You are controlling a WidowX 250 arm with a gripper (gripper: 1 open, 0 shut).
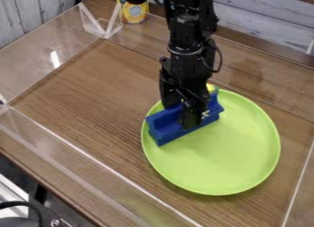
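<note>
The black arm comes down from the top of the camera view, its gripper (185, 104) open at a long blue block (164, 133). The block lies tilted along the upper left part of a round green plate (223, 164). The gripper's fingers overlap the block in the view; whether they touch it cannot be told. Something small and yellow behind the gripper is mostly hidden.
The plate stands on a wooden table (80, 97) with bare room to the left and clear raised edges. A yellow can (134, 10) and a white strap or handle (98, 27) are at the back left, by white plank walls.
</note>
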